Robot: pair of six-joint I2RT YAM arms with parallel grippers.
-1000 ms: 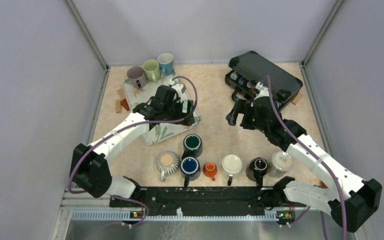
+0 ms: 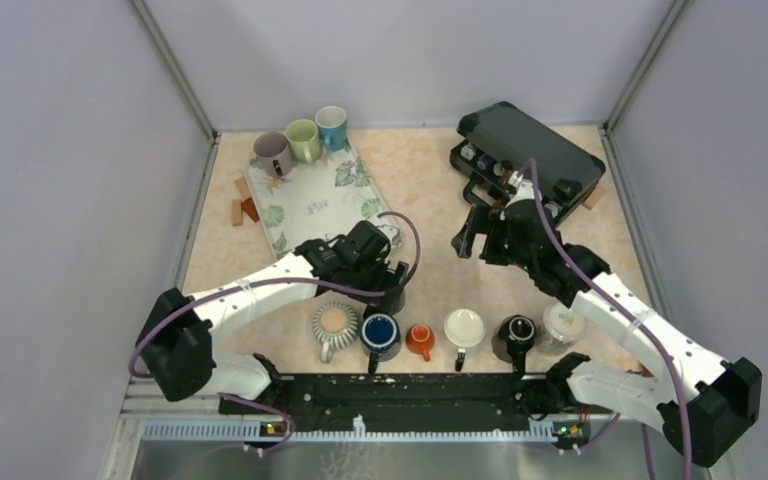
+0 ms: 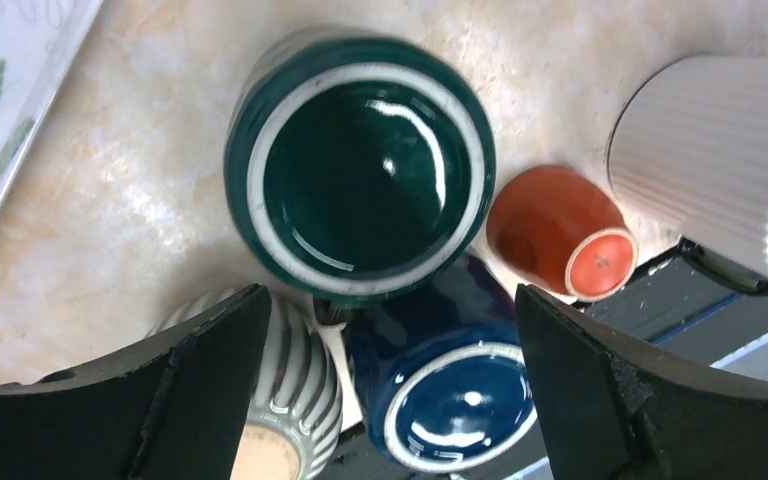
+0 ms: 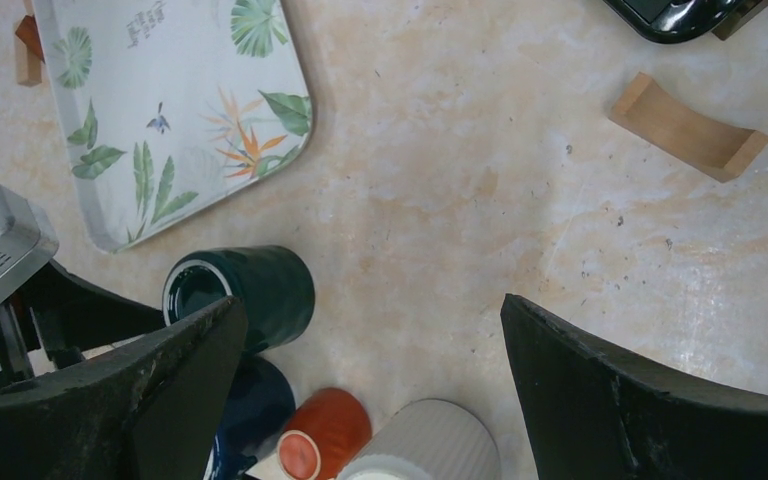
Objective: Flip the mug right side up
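Observation:
An upside-down dark green mug (image 3: 360, 170) stands below my left gripper, its pale foot ring upward; in the top view the arm largely hides it. The open left fingers sit at its near side, nothing gripped. A navy mug (image 2: 380, 335), a red cup (image 2: 420, 340), a white mug (image 2: 464, 330), a black mug (image 2: 515, 340) and a ribbed mug (image 2: 335, 325) stand bottom-up along the front. My right gripper (image 2: 472, 236) hangs open over bare table at centre right, the green mug left of it in the right wrist view.
A leaf-patterned tray (image 2: 310, 190) lies at back left with three upright mugs (image 2: 302, 138) at its back. A black appliance (image 2: 540, 150) fills the back right. Wooden pieces (image 4: 680, 130) lie near the edges. The table between the tray and appliance is clear.
My left gripper has moved from over the tray toward the front, down over the green mug, which it now mostly covers in the top view. The right arm has barely moved.

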